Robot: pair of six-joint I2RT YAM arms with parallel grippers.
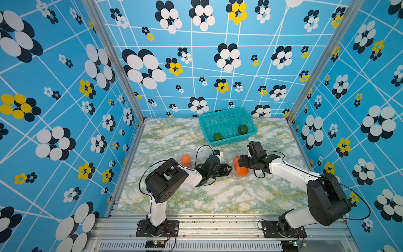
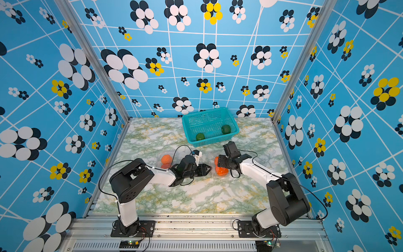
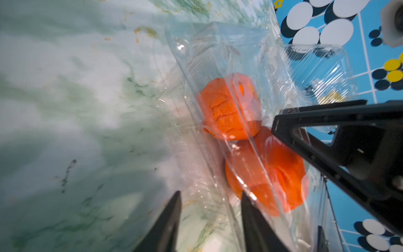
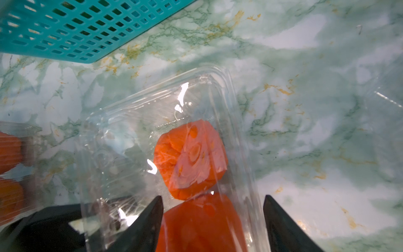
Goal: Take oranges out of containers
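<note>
A clear lidded container (image 4: 228,96) stands between my grippers with two oranges inside; the far orange (image 4: 191,157) and near orange (image 4: 203,226) show in the right wrist view. My right gripper is open above it, fingers apart over the near orange. At the container's left side is my left gripper, its blurred fingers parted and the plastic edge running close by one of them. From above, the left gripper (image 1: 228,169) points right toward the container. A second clear container at left holds two more oranges (image 1: 185,159), partly hidden by the left arm.
Behind, a teal basket (image 1: 203,128) holds two green fruits, a small one (image 1: 217,136) and a larger one (image 1: 242,129). Another clear plastic edge (image 4: 388,98) shows at the right wrist view's right side. The front of the table is free.
</note>
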